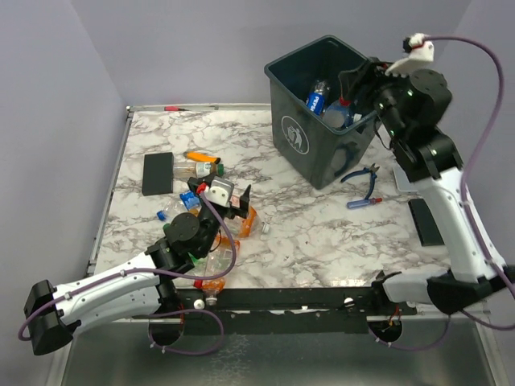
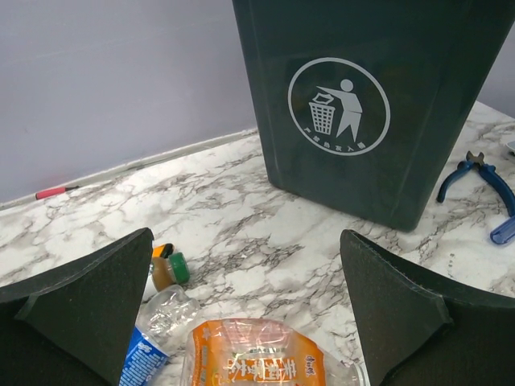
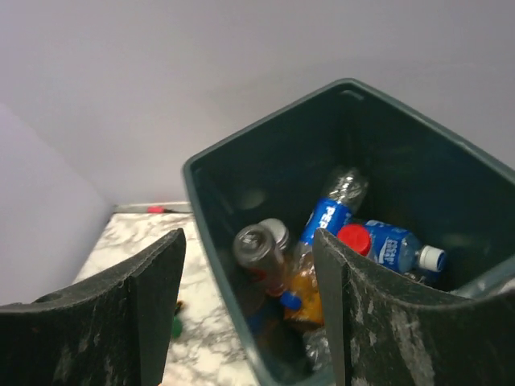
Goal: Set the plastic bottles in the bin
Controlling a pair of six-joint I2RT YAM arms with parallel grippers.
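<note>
The dark green bin stands at the back right, holding several bottles, among them a blue-labelled bottle. My right gripper is over the bin's right part, part open with nothing visible between its fingers. My left gripper stands open above the loose bottles at left, such as an orange-labelled bottle, a blue-labelled bottle and a green-capped bottle.
Blue pliers, a screwdriver and a black pad lie on the right. Another black pad lies left. The table is clear at centre front.
</note>
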